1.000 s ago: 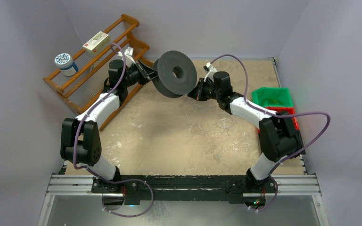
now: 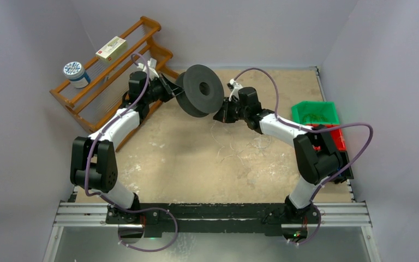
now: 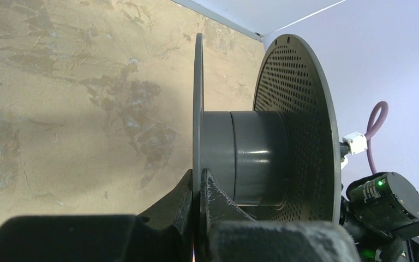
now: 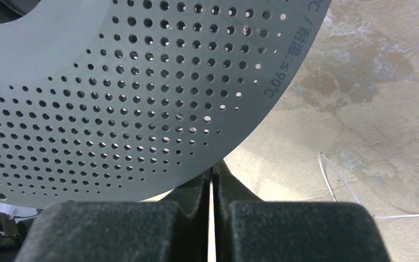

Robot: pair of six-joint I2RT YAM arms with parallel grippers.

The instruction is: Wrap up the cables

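A dark grey spool (image 2: 214, 99) with wide perforated flanges hangs tilted above the table. My left gripper is shut on the rim of one flange, whose thin plate (image 3: 197, 98) passes between the fingers. The bare-looking core (image 3: 259, 158) shows between the flanges. At the lower edge of the opposite flange (image 4: 60, 46), my right gripper is shut; whether its tips touch the rim or pinch a strand, I cannot tell. A thin white cable (image 4: 340, 177) lies loosely looped on the table under the right gripper.
A wooden rack (image 2: 155, 48) stands behind the left arm, bearing a white tub (image 2: 76, 75) and a pale box (image 2: 112, 49). Green (image 2: 333, 113) and red (image 2: 339, 137) bins sit at the right, beside the right arm. The front middle of the table is clear.
The spool has shifted slightly down and left in the top view, with the left gripper still on its flange. My right gripper has moved left and down, closer under the spool's edge.
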